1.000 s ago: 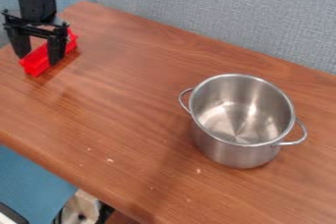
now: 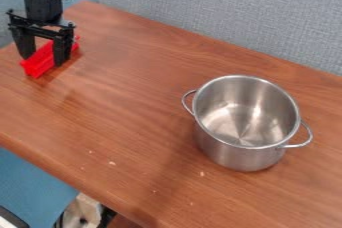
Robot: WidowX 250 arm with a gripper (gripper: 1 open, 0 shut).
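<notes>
My black gripper [image 2: 42, 46] is low at the upper left of the camera view, its fingers either side of a red oblong object [image 2: 38, 66] lying on the wooden table. Whether the fingers grip it or only straddle it is unclear. A steel pot [image 2: 245, 150] with two handles and an empty interior stands upright on the right of the table.
The wooden table [image 2: 147, 82] is clear between the red object and the pot. A grey textured wall [image 2: 227, 12] runs along the back. Beyond the table's left edge is a blue surface [image 2: 40, 187].
My gripper has shifted very slightly over the red object; little else differs.
</notes>
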